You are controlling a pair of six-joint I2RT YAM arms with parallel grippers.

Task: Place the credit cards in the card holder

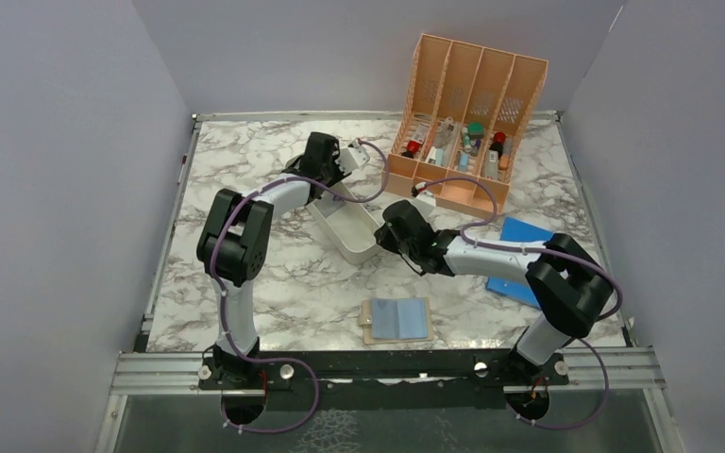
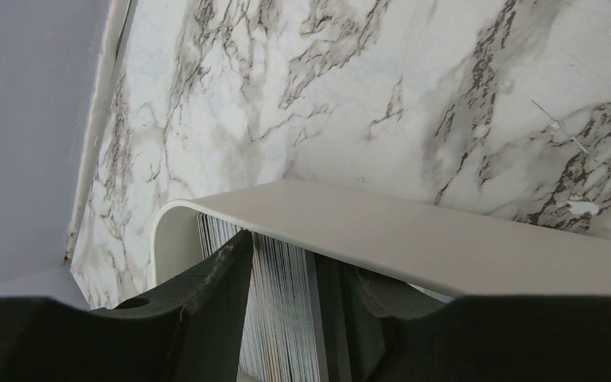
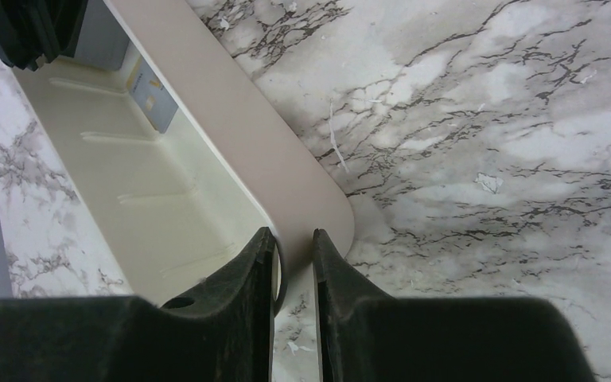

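A long cream bin (image 1: 351, 247) stands on the table left of centre, a row of upright cards (image 2: 282, 310) packed at its far end. Inside it, my left gripper has its fingers apart with cards between them; whether it grips them cannot be told. Closer to the front, my right gripper is shut on the bin's end wall, one finger inside and one outside. A single grey card (image 3: 151, 94) leans within the bin. At the front of the table lies the opened card holder (image 1: 399, 319), its pages bluish and clear.
A peach-coloured plastic organiser (image 1: 453, 193) with upright dividers and small bottles stands at the back right. Under the right arm lies a blue folder (image 1: 519, 283). The front left of the table is clear.
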